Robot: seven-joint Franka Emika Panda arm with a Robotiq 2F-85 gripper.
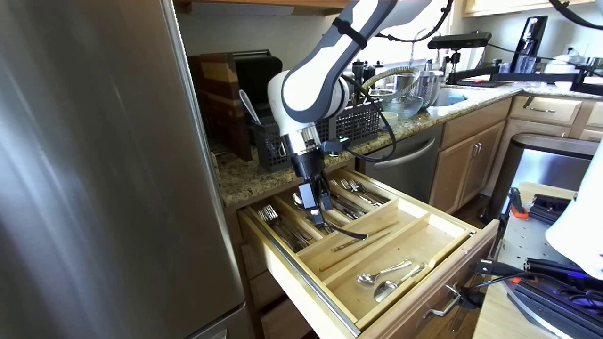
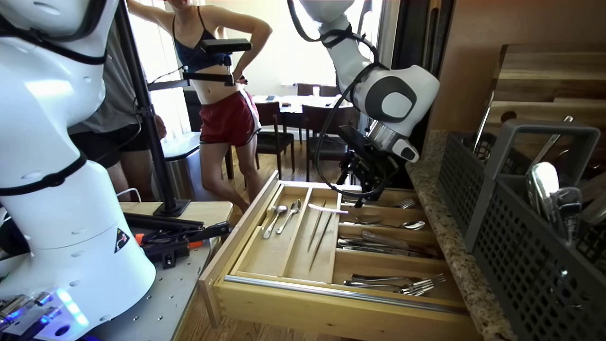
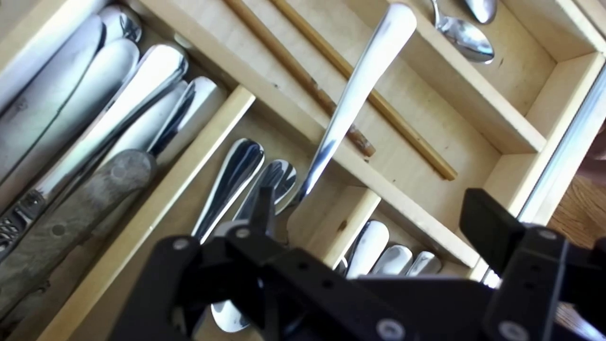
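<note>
My gripper is open over the rear compartments of the pulled-out drawer, its two black fingers wide apart. In the wrist view, one silver utensil (image 3: 363,85) lies tilted, its handle propped across a divider and over the chopstick compartment. The lower end of that utensil goes down among spoon-like handles (image 3: 236,176) near the left finger, where the gripper partly hides it. No object is visibly held between the fingers. In exterior view 1 the gripper (image 1: 320,212) sits low, close to the cutlery.
Two chopsticks (image 1: 356,248) lie in the middle compartment. Two spoons (image 1: 387,288) rest in the front one. Forks (image 1: 268,214) and knives (image 3: 62,119) fill other rear compartments. Wooden dividers (image 3: 147,221) stand close to the fingers. A dark rack (image 2: 528,227) stands on the counter.
</note>
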